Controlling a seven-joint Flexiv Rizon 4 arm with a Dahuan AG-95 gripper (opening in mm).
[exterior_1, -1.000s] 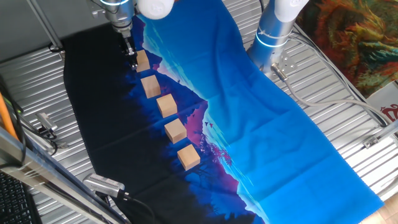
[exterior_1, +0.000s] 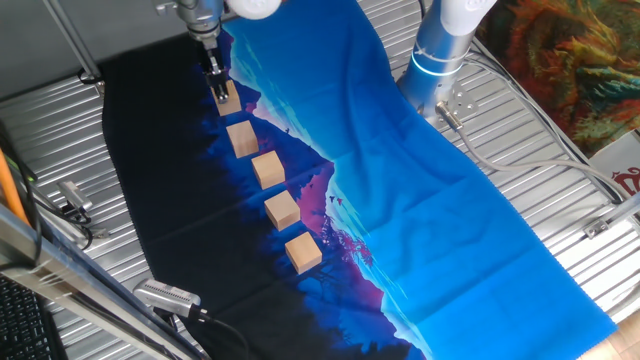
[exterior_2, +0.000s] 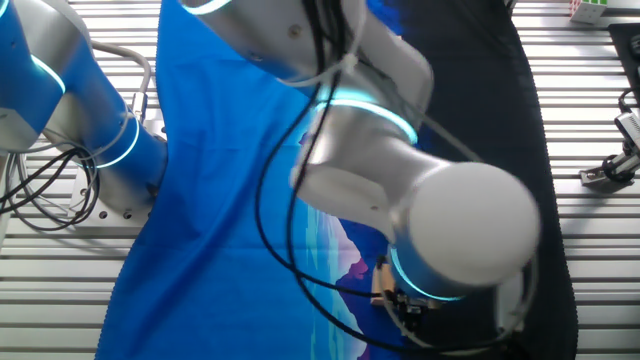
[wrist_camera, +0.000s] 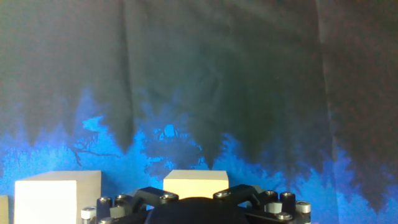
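Five light wooden blocks lie in one row on the cloth, the farthest block (exterior_1: 231, 97) at the row's top end. My gripper (exterior_1: 219, 96) is right at that block, pointing down and partly covering it. In the wrist view the gripper is open, its fingers (wrist_camera: 303, 211) spread wide to either side of a block (wrist_camera: 196, 183). Contact with the block cannot be made out. A second block (wrist_camera: 53, 196) appears to the left. Exterior view 2 shows only part of a block (exterior_2: 381, 287) beside the mostly hidden gripper.
Down the row stand more blocks: the second (exterior_1: 242, 139), the third (exterior_1: 268, 169), then another (exterior_1: 282, 210) and the nearest (exterior_1: 303, 253). The blue and black cloth (exterior_1: 440, 220) is wrinkled but otherwise clear. A camera (exterior_1: 167, 297) sits at the lower left edge.
In exterior view 1 my gripper has shifted slightly right, from the left side of the farthest block to partly over it. The blocks have not moved.
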